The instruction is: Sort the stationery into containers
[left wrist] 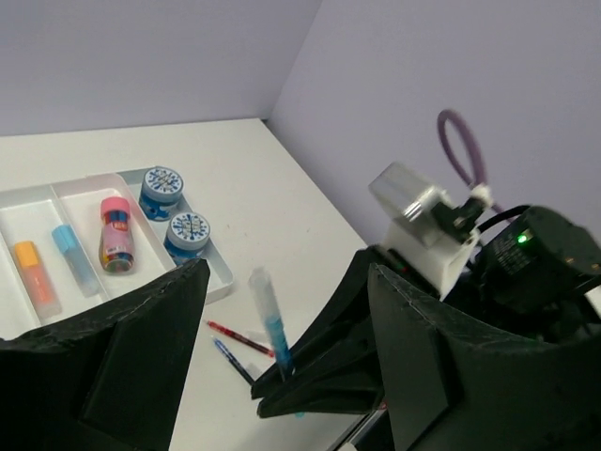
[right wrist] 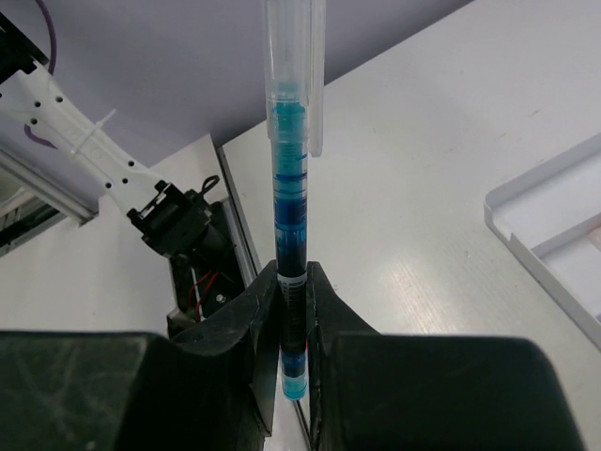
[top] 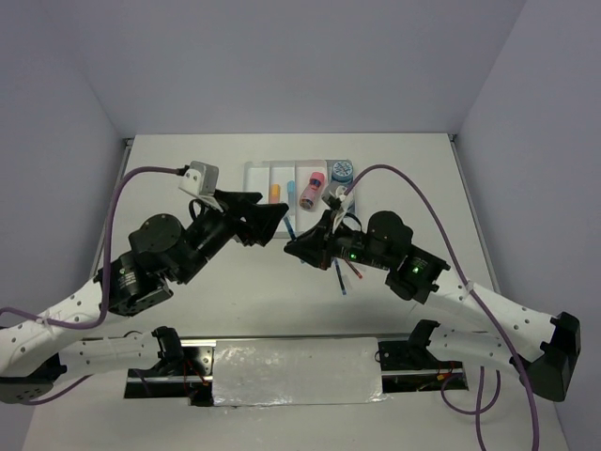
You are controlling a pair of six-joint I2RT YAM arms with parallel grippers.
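A blue pen (right wrist: 292,211) with a clear cap stands between the fingers of my right gripper (top: 307,246), which is closed around it. In the left wrist view the capped end of this pen (left wrist: 267,301) points up between the fingers of my left gripper, which stands open and touches nothing visible. Beyond lies a white divided tray (left wrist: 225,287). It holds an orange marker (left wrist: 35,275), a light-blue marker (left wrist: 75,257), a pink-capped bottle (left wrist: 116,235) and two blue-lidded jars (left wrist: 161,193). On the table in front lie a red pen (top: 352,268) and a dark blue pen (top: 340,277).
Both grippers are close together in front of the tray, with the arms reaching over the table's front edge (top: 291,336). Bare table (top: 413,178) lies to the right of the tray, and more to its left.
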